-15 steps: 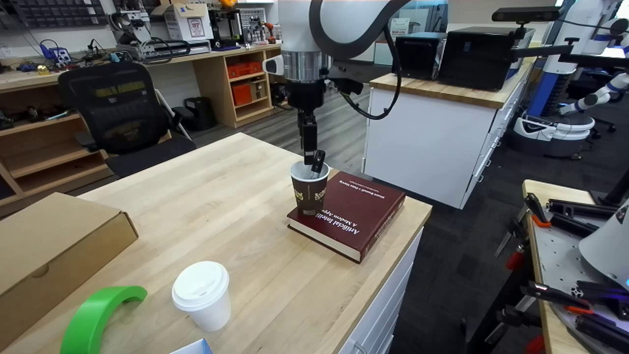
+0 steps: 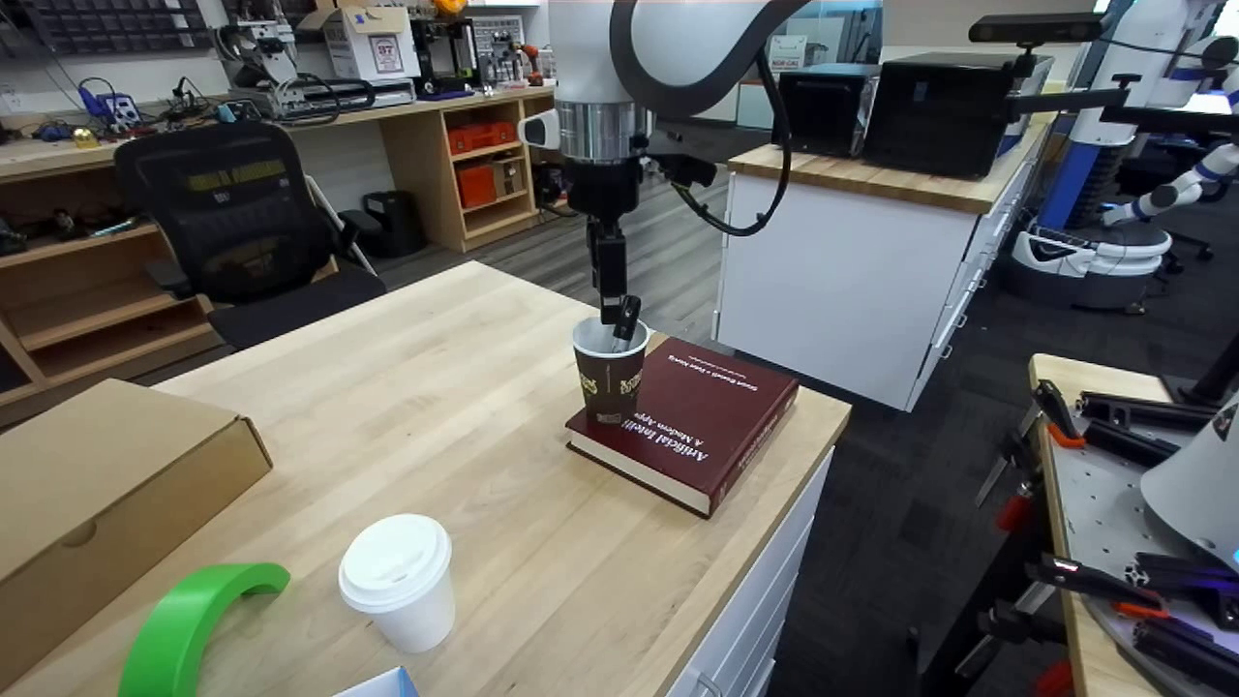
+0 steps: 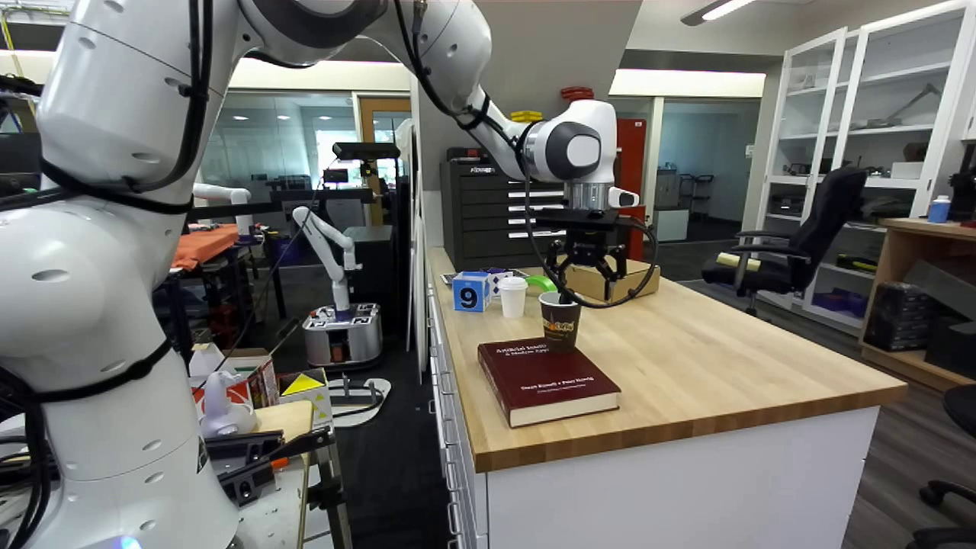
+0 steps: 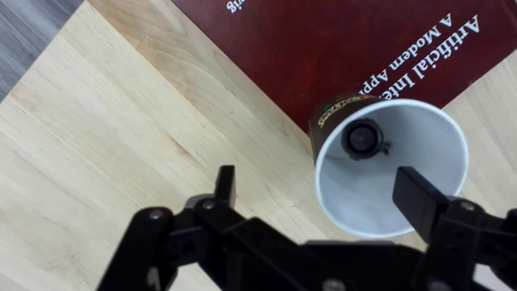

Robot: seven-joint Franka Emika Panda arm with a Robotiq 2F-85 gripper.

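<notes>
A dark paper cup [image 2: 611, 383] with a white inside stands upright on the corner of a maroon book [image 2: 709, 407]. Inside the cup a black marker-like stick [image 4: 362, 138] leans against the wall, its end poking above the rim in exterior view 1. My gripper is open above the cup, pointing down. In the wrist view one finger [image 4: 417, 201] appears over the cup's opening and the other finger [image 4: 225, 186] over bare table to its left. Nothing is between them; whether a fingertip dips below the rim I cannot tell.
A white lidded cup [image 2: 401, 581], a green arch [image 2: 192, 633], a cardboard box [image 2: 105, 500] and a blue number cube [image 3: 471, 291] share the wooden table. Much of the tabletop [image 3: 723, 348] is clear. The book lies near the table's edge.
</notes>
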